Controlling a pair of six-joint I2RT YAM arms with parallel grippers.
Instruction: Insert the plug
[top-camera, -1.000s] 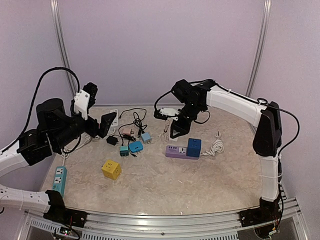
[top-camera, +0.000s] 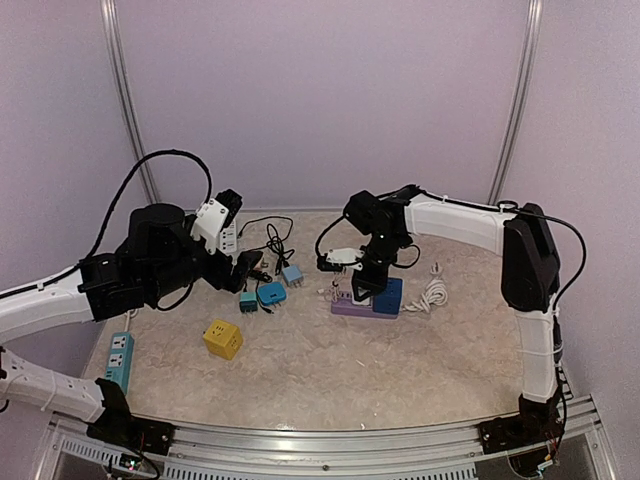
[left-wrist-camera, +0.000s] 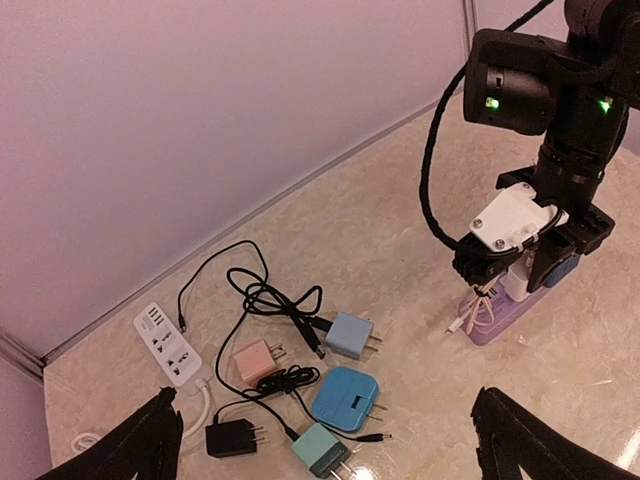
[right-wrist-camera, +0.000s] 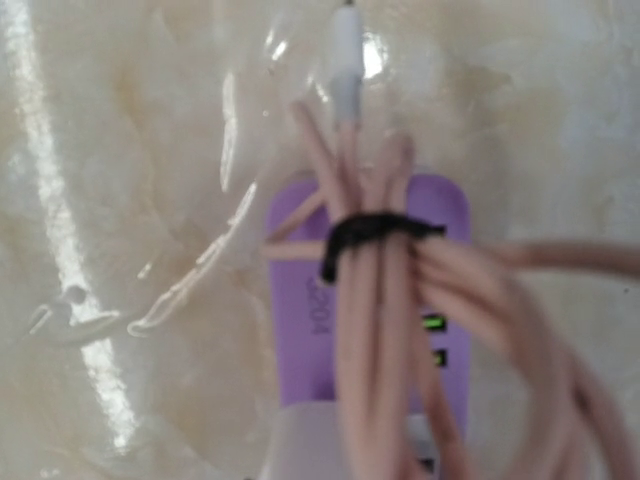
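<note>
A purple power strip (top-camera: 350, 309) lies right of the table's middle, its row of small ports lit green in the right wrist view. A white plug with a bundled pale pink cable (right-wrist-camera: 375, 330) stands at the strip, its lower side edge (right-wrist-camera: 300, 440) visible in the right wrist view. My right gripper is around this plug; how tightly its fingers sit cannot be told, and whether the prongs are in the socket is hidden. Over the left-hand chargers hangs my left gripper (top-camera: 240, 235), open and empty, its fingers (left-wrist-camera: 530, 440) wide apart.
A blue cube socket (top-camera: 388, 296) sits on the strip's right end, beside a coiled white cord (top-camera: 434, 292). Several chargers and cables, such as a blue charger (left-wrist-camera: 346, 398), lie under the left gripper. A yellow cube (top-camera: 222, 339) stands front left. The front middle is clear.
Since a second ago, my right gripper has come down with the white plug onto the purple strip. My left gripper has moved right and slightly down, over the chargers.
</note>
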